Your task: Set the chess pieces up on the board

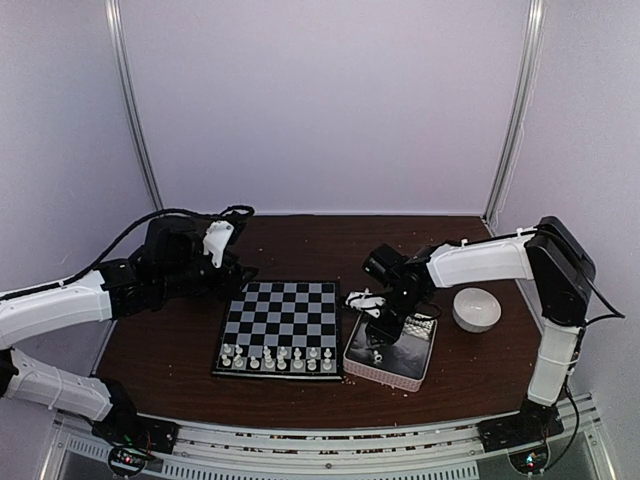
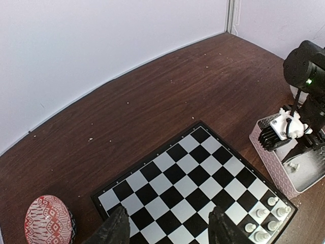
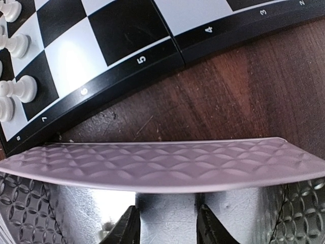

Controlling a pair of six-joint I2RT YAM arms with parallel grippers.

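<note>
The chessboard (image 1: 281,315) has white pieces (image 3: 23,89) standing along its near side; its other squares are empty. Right of it, a pink-rimmed box (image 2: 269,152) holds at least one white piece (image 2: 291,168), seen in the left wrist view. My right gripper is inside the box, fingers open, pointed toward its board-side wall; a small white thing shows beside the left finger, partly hidden. My left gripper hangs open above the board's left side, with nothing between its fingers.
A white bowl (image 1: 476,310) stands right of the box. A red patterned round object (image 2: 48,221) lies left of the board. The back of the wooden table (image 2: 132,101) is clear.
</note>
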